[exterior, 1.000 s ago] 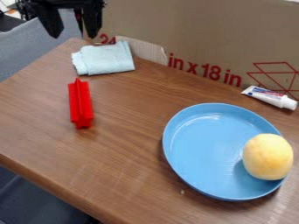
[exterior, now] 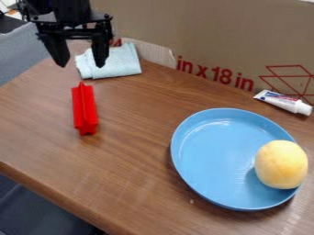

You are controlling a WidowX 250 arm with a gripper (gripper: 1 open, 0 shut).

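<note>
My black gripper [exterior: 76,50] is open at the top left, its two fingers pointing down above the table's back-left area, the right one in front of the left part of a folded pale blue cloth [exterior: 108,61]. A red elongated object [exterior: 84,110] lies on the wooden table left of centre. A blue plate [exterior: 208,156] sits at the right, holding a round yellow object [exterior: 280,165]. A white toothpaste tube [exterior: 284,101] lies at the back right.
A cardboard box [exterior: 208,32] stands along the back of the table [exterior: 141,128]. The middle of the table is clear. The table's front-left edge drops to a dark area.
My gripper has come down and somewhat to the right, toward the cloth and red object. The objects on the table are unmoved.
</note>
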